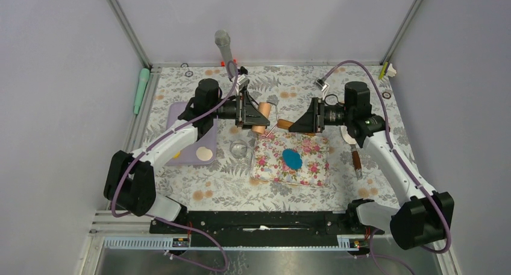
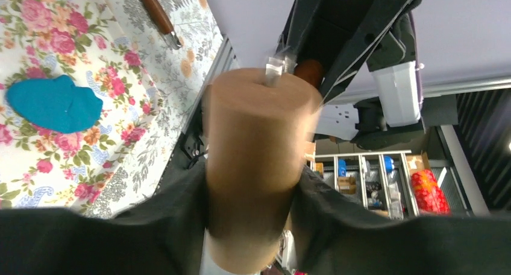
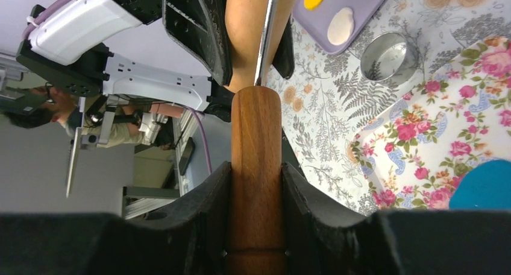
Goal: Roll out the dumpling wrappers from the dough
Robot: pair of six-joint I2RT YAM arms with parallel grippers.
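My right gripper [image 1: 308,123] is shut on the wooden handle [image 3: 256,166] of a roller with a metal rod, held above the mat. The roller's wooden cylinder [image 1: 261,118] is at my left gripper [image 1: 253,119]; its fingers are around it, blurred in the left wrist view, so I cannot tell whether they grip it. A blue flattened dough piece [image 1: 292,158] lies on the floral mat [image 1: 268,169]. A lilac tray [image 1: 193,154] at the left holds a pale dough piece [image 1: 205,153] and a yellow one.
A metal ring cutter [image 1: 238,148] stands between tray and mat. A spatula [image 1: 355,160] with a wooden handle lies to the right. A green rod [image 1: 142,88] lies at the far left edge. The front strip of the table is clear.
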